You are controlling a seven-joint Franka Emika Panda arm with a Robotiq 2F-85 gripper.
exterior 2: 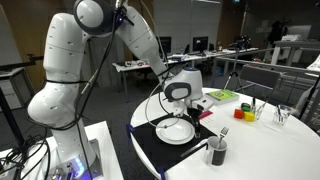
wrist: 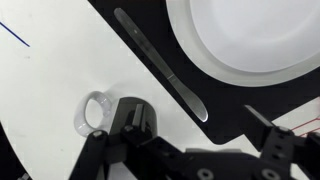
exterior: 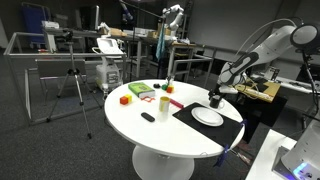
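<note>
My gripper is open in the wrist view, its dark fingers spread wide. A silver knife (wrist: 160, 62) lies on the black mat, ahead of the gap between them. Beyond the knife is a white plate (wrist: 250, 35), cut off by the frame edge. Beside the left finger stand a dark rounded object and a pale ring (wrist: 95, 113); I cannot tell exactly what they are. In the first exterior view the gripper (exterior: 216, 97) hangs over the far side of the mat, behind the plate (exterior: 207, 116). The knife cannot be made out there.
A grey mug (exterior 2: 217, 150) with a fork stands near the mat. A yellowish cup (exterior: 164, 103), a dark flat item (exterior: 148, 117), coloured blocks (exterior: 126, 100) and a green book (exterior: 140, 88) are spread on the round white table (exterior: 160, 132). The table's left front is largely bare.
</note>
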